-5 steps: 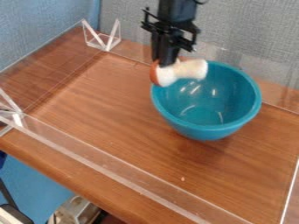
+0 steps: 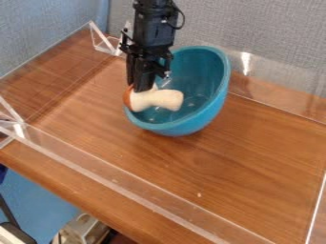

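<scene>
My black gripper (image 2: 143, 80) hangs down at the upper middle, shut on a white cylindrical object (image 2: 158, 98) with an orange end. The object lies at a tilt inside the front left part of a turquoise bowl (image 2: 203, 110), or just over it. The fingertips are partly hidden behind the object and the bowl's rim.
The wooden table (image 2: 223, 186) has bare room to the right, left and front. Clear plastic barriers edge it. A grey padded wall (image 2: 274, 43) stands behind, and a clear plastic bracket sits at the back left.
The gripper with the white object has moved left and down. The bowl has shifted left and toward the back, and now appears more tilted.
</scene>
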